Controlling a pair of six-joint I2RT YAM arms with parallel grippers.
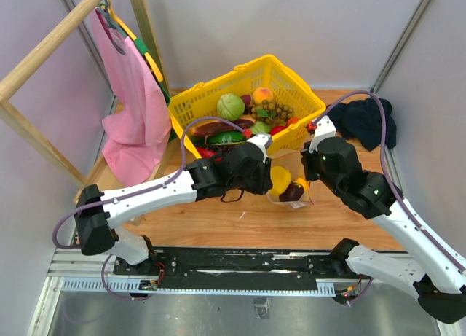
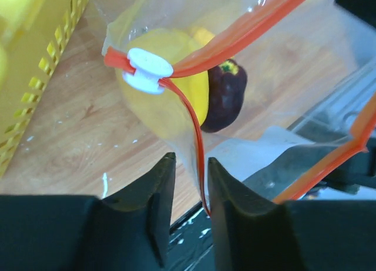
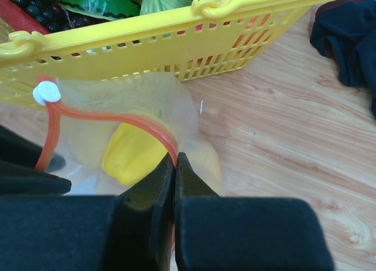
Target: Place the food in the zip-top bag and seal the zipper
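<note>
The clear zip top bag [image 1: 291, 161] stands with its mouth spread. Inside lie a yellow food piece [image 2: 170, 53] and a dark purple one with a pale cap [image 2: 224, 97]. Orange-red zipper strips edge the mouth, and a white slider [image 2: 148, 70] sits at one corner. My left gripper is partly open, with one strip of the bag's rim passing between its separated fingers. At the other side of the mouth my right gripper is shut, the zipper edge pinched between its tips. The left fingers also show dark at the left of the right wrist view.
A yellow basket [image 1: 211, 88] full of produce stands right behind the bag. Dark cloth [image 1: 364, 122] lies at the back right, and a pink bib [image 1: 135, 110] hangs at the left. Bare wooden table [image 1: 218, 230] lies in front.
</note>
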